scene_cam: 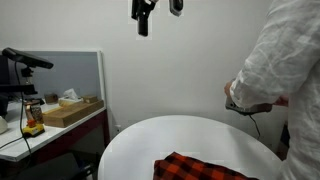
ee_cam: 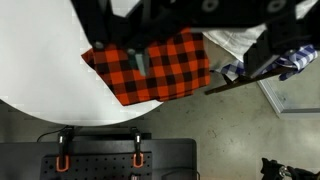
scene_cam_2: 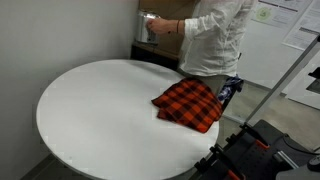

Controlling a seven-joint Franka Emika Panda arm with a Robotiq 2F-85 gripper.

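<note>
A red-and-black checked cloth (scene_cam_2: 190, 104) lies creased on the white round table (scene_cam_2: 90, 105), near its edge; the wrist view also shows the cloth (ee_cam: 175, 68) from above. High over the table, my gripper (scene_cam: 159, 19) hangs at the top of exterior view 1. Its two dark fingers stand apart, with nothing visible between them. In exterior view 2 a person in a white shirt (scene_cam_2: 212, 38) holds a silvery toaster (scene_cam_2: 142, 32) beyond the far edge of the table. Only a small part of the toaster shows behind the sleeve in exterior view 1.
Most of the tabletop is bare. At the left of exterior view 1, a side shelf carries a cardboard box (scene_cam: 68, 113) and small yellow-and-red items (scene_cam: 33, 122). The person stands close beside the table, near the cloth.
</note>
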